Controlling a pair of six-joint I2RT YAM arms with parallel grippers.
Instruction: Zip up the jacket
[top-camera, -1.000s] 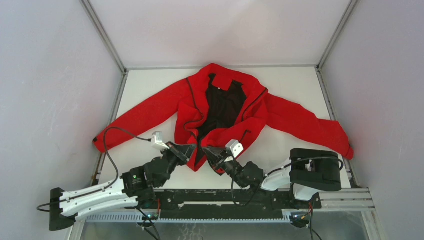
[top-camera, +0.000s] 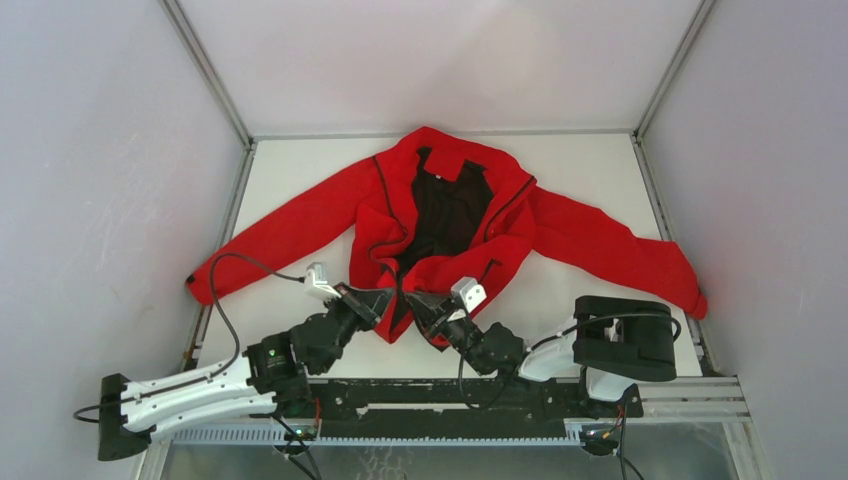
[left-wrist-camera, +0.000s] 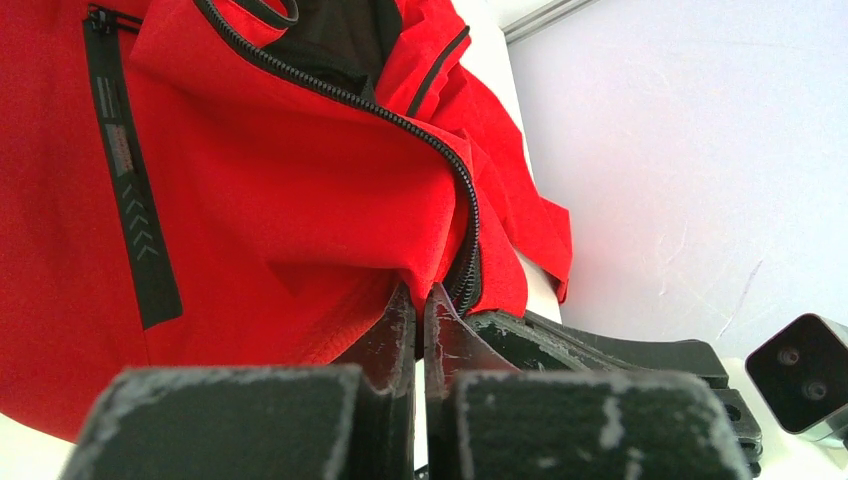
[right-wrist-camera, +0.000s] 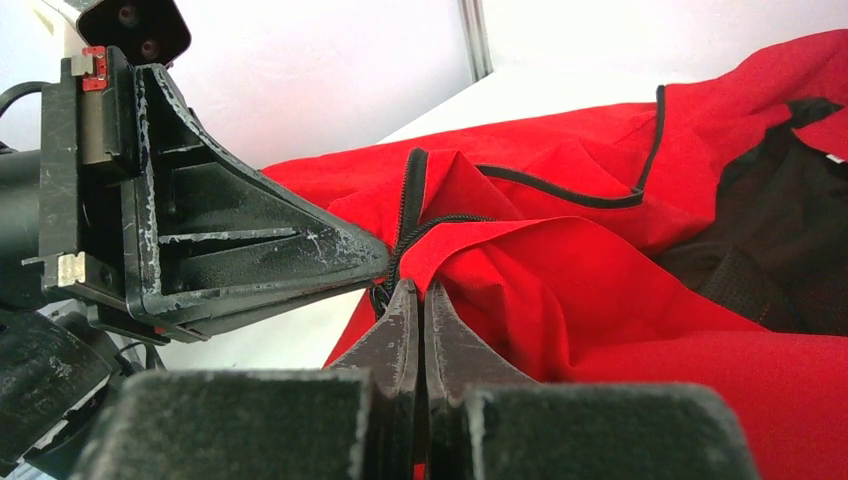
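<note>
The red jacket (top-camera: 465, 220) lies spread on the table with its front open, showing a black lining (top-camera: 445, 215). Close together at its lower front edges, my left gripper (top-camera: 388, 294) and right gripper (top-camera: 411, 297) are both shut. In the left wrist view, red cloth creases in between the left fingertips, beside a black zipper tape (left-wrist-camera: 463, 190) with visible teeth. A fold of red cloth runs down into the right fingertips in the right wrist view, with dark zipper tape (right-wrist-camera: 410, 200) just behind. The slider cannot be made out.
A black pocket zip (left-wrist-camera: 130, 190) runs down one front panel. Both sleeves (top-camera: 290, 225) stretch out sideways. White walls enclose the table (top-camera: 290, 155). The other arm's gripper stands very close in each wrist view, leaving little room between them.
The jacket and both grippers hold the same place across the top views. The right arm's elbow has shifted very slightly left.
</note>
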